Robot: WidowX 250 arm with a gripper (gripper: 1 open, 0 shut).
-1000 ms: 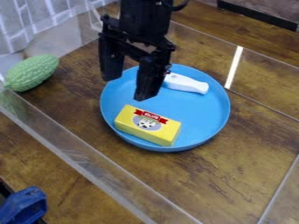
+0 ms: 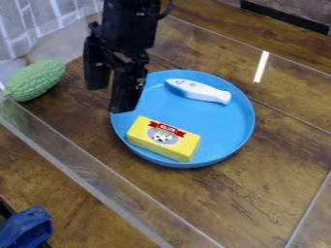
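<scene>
My black gripper (image 2: pixel 112 74) hangs at the upper left of the blue plate, open, its two dark fingers apart with nothing seen between them. On the plate (image 2: pixel 225 122) lie a yellow box with a red label (image 2: pixel 175 142) toward the front and a white object (image 2: pixel 200 91) toward the back. A green oblong object (image 2: pixel 35 80) rests left of the gripper, apart from it.
The plate stands on a brown wooden surface (image 2: pixel 272 194), clear at the right and front. A blue object (image 2: pixel 23 229) lies at the bottom left corner. A pale area fills the top left corner.
My gripper has moved left, toward the green object and off the middle of the plate. The objects have not visibly moved.
</scene>
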